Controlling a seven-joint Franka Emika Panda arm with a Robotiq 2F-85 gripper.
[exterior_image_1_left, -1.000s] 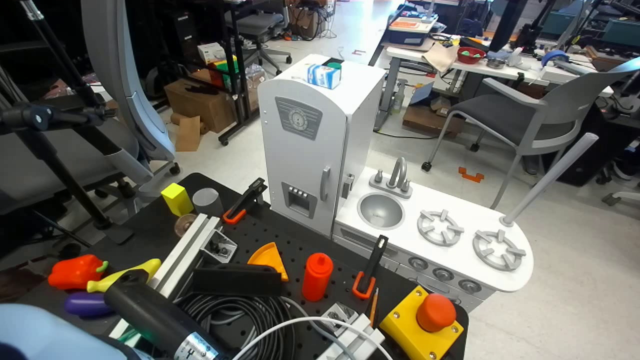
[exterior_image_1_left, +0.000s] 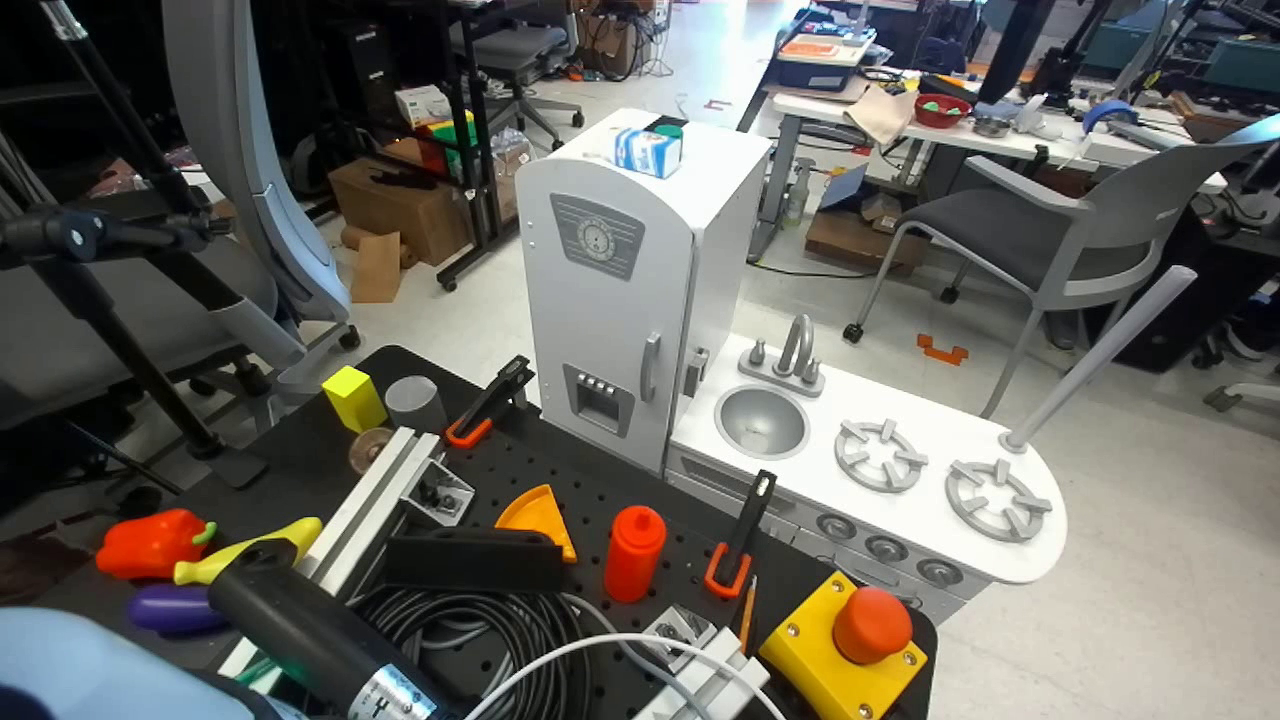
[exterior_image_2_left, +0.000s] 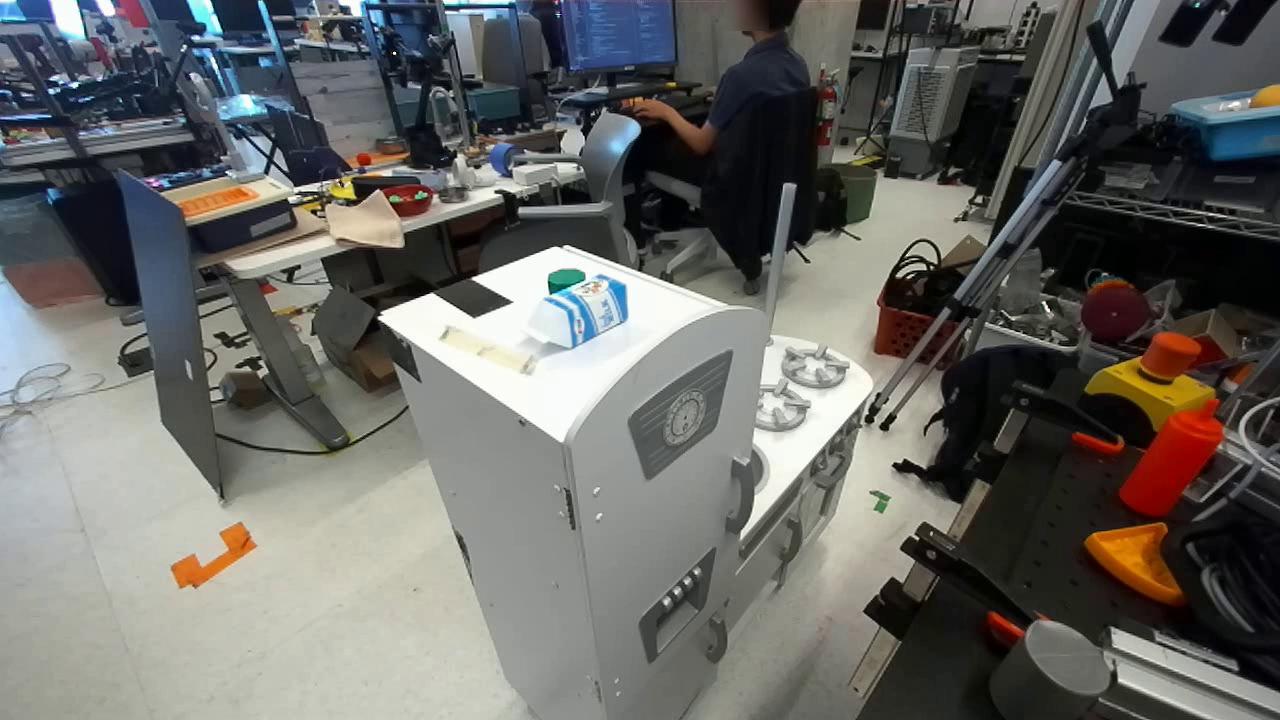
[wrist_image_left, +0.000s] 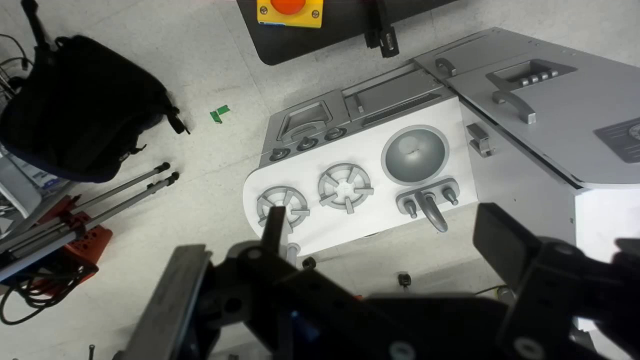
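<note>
Wide apart in the wrist view, the two fingers of my gripper are open, and nothing sits between them. Beyond them is a white toy kitchen counter (wrist_image_left: 369, 144) with a grey sink (wrist_image_left: 415, 155), a faucet (wrist_image_left: 431, 211) and two burners (wrist_image_left: 345, 188). The toy fridge (exterior_image_1_left: 618, 306) adjoins the counter, its door closed in exterior view 1. A blue-and-white milk carton (exterior_image_2_left: 581, 312) lies on its side on the fridge top, beside a green round item (exterior_image_2_left: 565, 280). Exterior view 2 shows the gripper's fingertips at its top right edge.
A black pegboard table (exterior_image_1_left: 462, 486) stands close in front of the kitchen. It carries a red bottle (exterior_image_1_left: 635, 553), an orange wedge (exterior_image_1_left: 539, 518), a red pepper (exterior_image_1_left: 154, 545), a yellow block (exterior_image_1_left: 355, 398), clamps and a yellow box with a red button (exterior_image_1_left: 846, 648). A pole (exterior_image_1_left: 1098, 360) rises from the counter's far end.
</note>
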